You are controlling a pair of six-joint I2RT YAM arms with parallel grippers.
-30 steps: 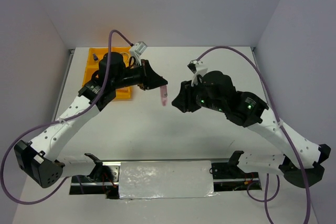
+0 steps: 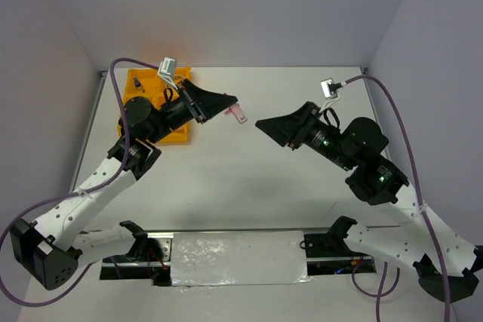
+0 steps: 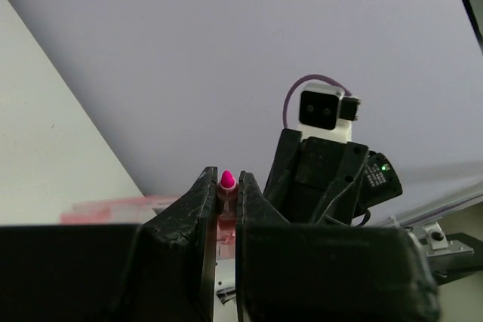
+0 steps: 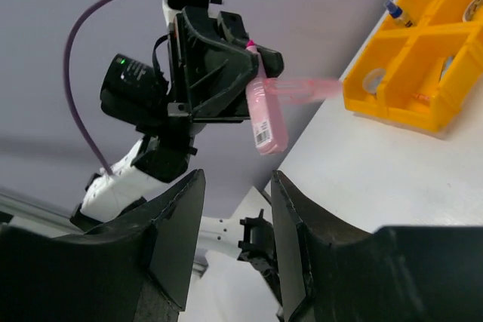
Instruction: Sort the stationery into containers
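My left gripper (image 2: 232,103) is shut on one end of a pink stationery item (image 2: 239,114). In the right wrist view the item (image 4: 266,107) hangs from the left fingers, with a bright pink tip, a barcode on its lower end and a blurred translucent pink part sticking out sideways. Between the left fingers, the pink tip (image 3: 227,181) shows in the left wrist view. Facing it from the right, my right gripper is open, with nothing between its fingers. The orange container stands at the back left, partly covered by the left arm in the top view.
Inside the container's compartments lie a small blue-capped bottle (image 4: 398,12), a roll of tape (image 4: 474,8) and other small items. The white table (image 2: 249,179) is clear in the middle and at the right. The two grippers are close together above it.
The right gripper has drawn away to the right from the pink item. The left gripper has swung with the item, which has turned from hanging straight toward the front to slanting right.
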